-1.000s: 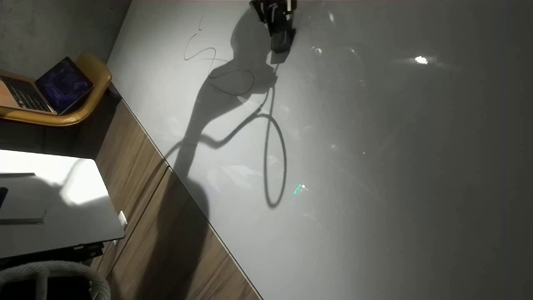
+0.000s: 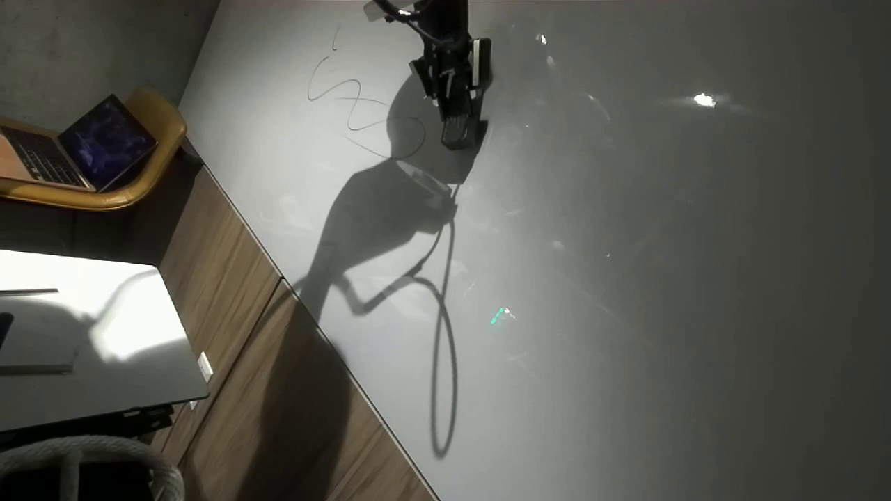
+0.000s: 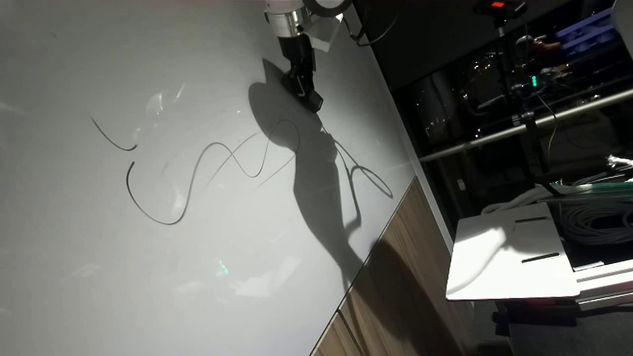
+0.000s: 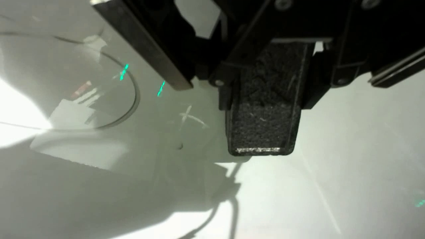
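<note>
A black felt-faced block, like a board eraser [image 4: 263, 129], sits between the fingers of my gripper, which is shut on it. In exterior view 1 the eraser [image 2: 456, 132] is at the upper middle, over the glossy white board [image 2: 668, 275]; whether it touches the surface I cannot tell. A thin dark squiggle [image 2: 359, 90] lies on the board to the left of my gripper [image 2: 453, 88]. Exterior view 2 shows the squiggle [image 3: 193, 178] at larger size, with a separate short stroke [image 3: 110, 139] and the eraser [image 3: 312, 103] off its right end.
Wooden panels [image 2: 225, 250] border the board's edge. Beyond them stand a laptop on a yellow chair [image 2: 159, 158] and a white-topped stand [image 2: 108, 334]. The arm's shadow and a looped cable's shadow cross the board. Its right side in exterior view 1 is clear.
In exterior view 1 my gripper and the eraser have moved down and slightly left, with the shadows shifting too. The squiggle looks the same.
</note>
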